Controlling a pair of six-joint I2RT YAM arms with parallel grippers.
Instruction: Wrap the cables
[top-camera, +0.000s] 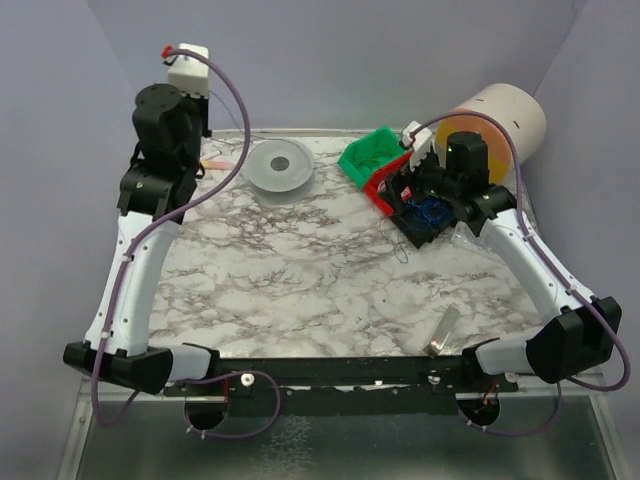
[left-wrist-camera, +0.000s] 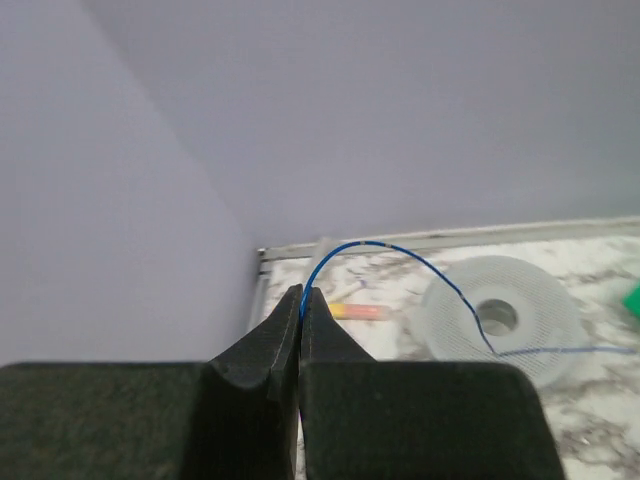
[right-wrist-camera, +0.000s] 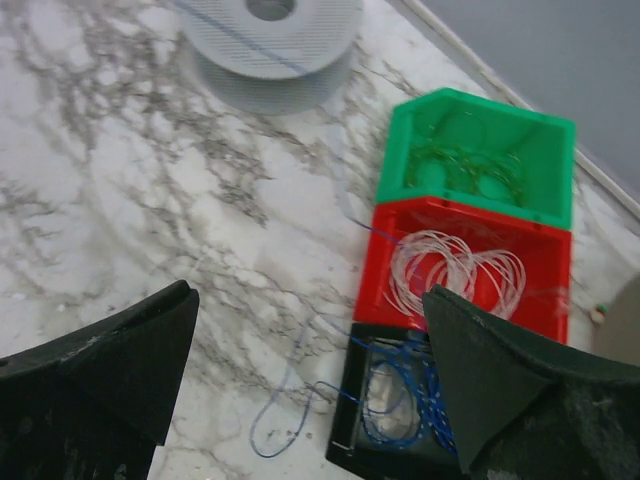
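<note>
In the left wrist view my left gripper is shut on the thin blue cable (left-wrist-camera: 420, 260), which arches from the fingertips toward the white spool (left-wrist-camera: 545, 325). That arm is high at the far left in the top view. A faint line of cable runs on past the spool to the right. My right gripper stands open above the bins, its fingers wide apart. Below it, in the right wrist view, blue cables (right-wrist-camera: 395, 400) lie in the black bin (right-wrist-camera: 345, 410), and a loose blue loop (right-wrist-camera: 262, 440) hangs out onto the table.
White cables (right-wrist-camera: 445, 265) lie in the red bin (right-wrist-camera: 540, 250) and green cables (right-wrist-camera: 470, 170) in the green bin (right-wrist-camera: 555, 150). A large cylinder (top-camera: 515, 115) stands at the back right, a metal plate (top-camera: 442, 330) at the front. The marble table's (top-camera: 290, 310) middle is clear.
</note>
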